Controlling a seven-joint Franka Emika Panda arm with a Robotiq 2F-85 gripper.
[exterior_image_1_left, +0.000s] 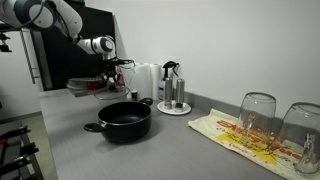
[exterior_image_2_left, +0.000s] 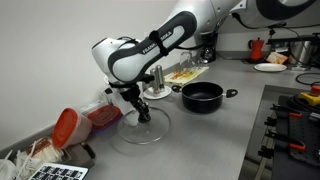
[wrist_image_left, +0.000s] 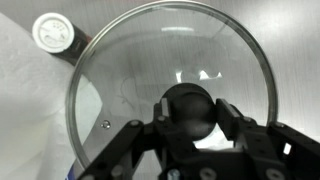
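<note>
A round glass lid with a metal rim hangs under my gripper at the far end of the counter. From above, in the wrist view, the lid shows whole except where my fingers cover its lower part. Its black knob sits between the fingertips, and the gripper is shut on it. The black two-handled pot stands uncovered on the counter, apart from the lid.
Close beside the lid is a small capped jar. An orange-red container lies behind the arm. Bottles on a white plate stand beyond the pot; upturned glasses rest on a cloth at right. The front counter is clear.
</note>
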